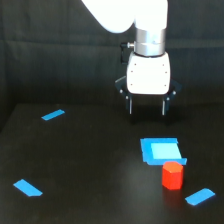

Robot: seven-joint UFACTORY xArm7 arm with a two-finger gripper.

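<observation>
A red block (172, 176) with a six-sided top rests on the dark table, just in front of a blue-bordered pale square (166, 151). My gripper (148, 107) points down, farther back and a little left of the square. Its fingers stand wide apart, so it is open, with nothing visible between them. A clear distance separates it from the red block.
Blue tape strips lie on the dark table (95, 165): one at back left (53, 115), one at front left (27, 188) and one at front right (200, 197). Bare table fills the middle and left. A dark curtain hangs behind.
</observation>
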